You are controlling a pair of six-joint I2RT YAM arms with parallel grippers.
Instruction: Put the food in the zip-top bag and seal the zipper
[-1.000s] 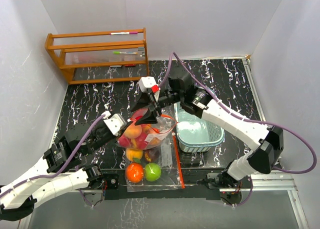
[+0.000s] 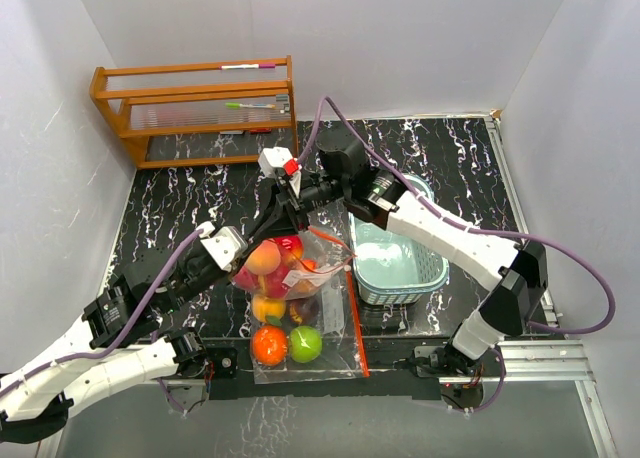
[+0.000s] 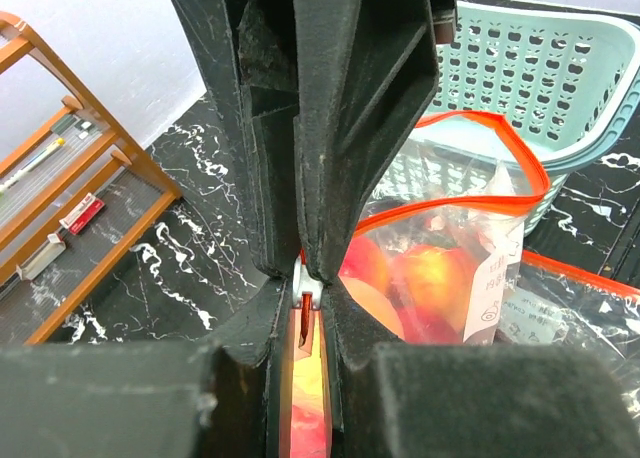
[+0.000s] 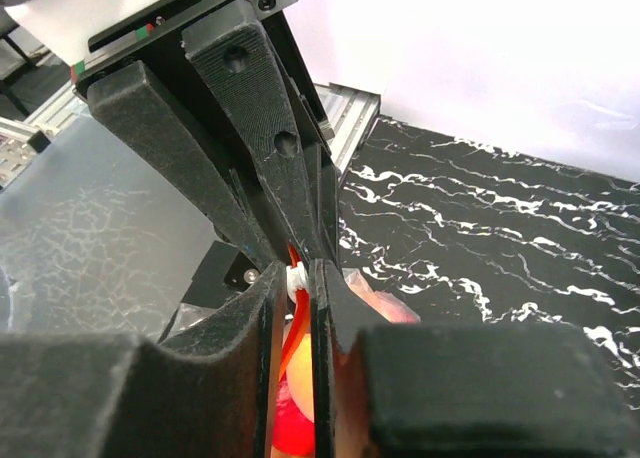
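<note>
A clear zip top bag (image 2: pixel 330 353) with an orange zipper edge lies in the middle, filled with toy food. An orange fruit (image 2: pixel 270 347) and a green fruit (image 2: pixel 305 344) show near its front end. My left gripper is shut on the bag's zipper end, where a white slider (image 3: pixel 308 281) shows. Close to the same spot, my right gripper is part open, its fingers on either side of the slider and orange strip. The two grippers' tips nearly meet in the top view. Further along, the zipper mouth (image 3: pixel 500 206) gapes in a loop.
An empty pale green basket (image 2: pixel 400 258) stands right of the bag, partly under the right arm. At the back left is a wooden rack (image 2: pixel 200 93) with pens. Dark marbled table (image 2: pixel 165 203) is bare at the left.
My right gripper has moved left, up to the left gripper's tips, and its fingers have narrowed. The left arm has hardly moved, and the food lies as before.
</note>
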